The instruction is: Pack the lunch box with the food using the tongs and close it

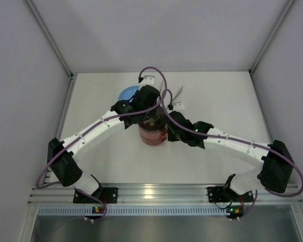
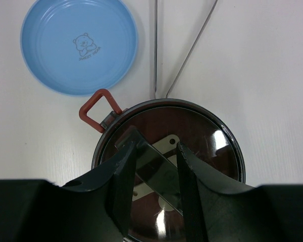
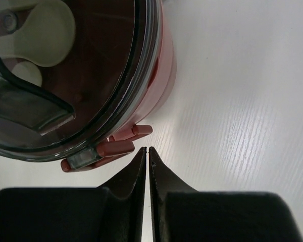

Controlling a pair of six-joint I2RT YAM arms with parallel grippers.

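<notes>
The round pink lunch box stands mid-table under its dark see-through lid. A clear handle bar crosses the lid diagonally. My left gripper is part open above the lid, one finger on each side of the bar; whether they touch it cannot be told. In the right wrist view, a red-brown side latch sticks out from the rim. My right gripper is shut just beside that latch, its tips together and nothing showing between them. Another latch stands out on the opposite side.
A blue plate with a bear print lies behind the box to the left. A pair of thin metal tongs lies behind the box. Beneath the lid a pale spoon-shaped piece shows. The table's right side is clear.
</notes>
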